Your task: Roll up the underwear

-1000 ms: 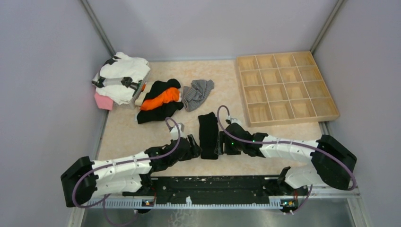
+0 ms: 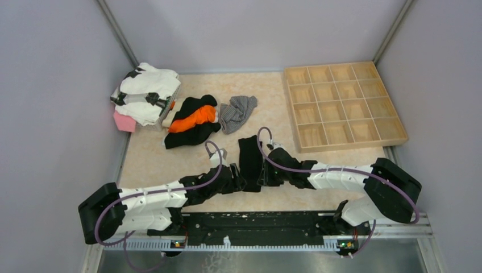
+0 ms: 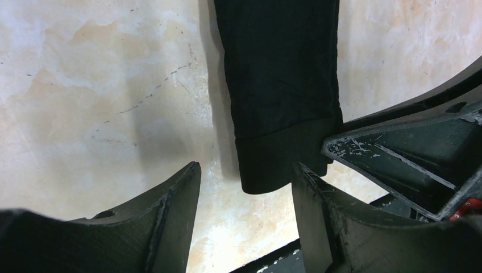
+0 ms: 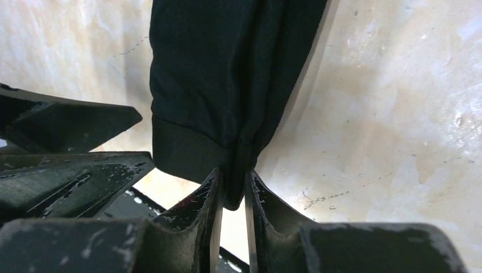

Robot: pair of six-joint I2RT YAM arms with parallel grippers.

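Observation:
Black underwear point(image 2: 250, 156) lies folded into a long strip between my grippers, seen also as dark cloth point(image 3: 278, 68) in the left wrist view and point(image 4: 199, 74) in the right wrist view. My left gripper is open just beside the waistband end, at the lower left of the strip. My right gripper is shut on the lower right corner of that band, pinching the edge of the cloth.
A wooden compartment tray point(image 2: 335, 142) stands back right. At back left lie several garments point(image 2: 193, 116), a grey checked cloth point(image 2: 236, 114) and a basket heaped with white cloths point(image 2: 145, 91). Bare table shows left of the underwear.
The left gripper has shifted slightly right toward the underwear. The right gripper has moved slightly and its fingers have closed at the cloth's edge.

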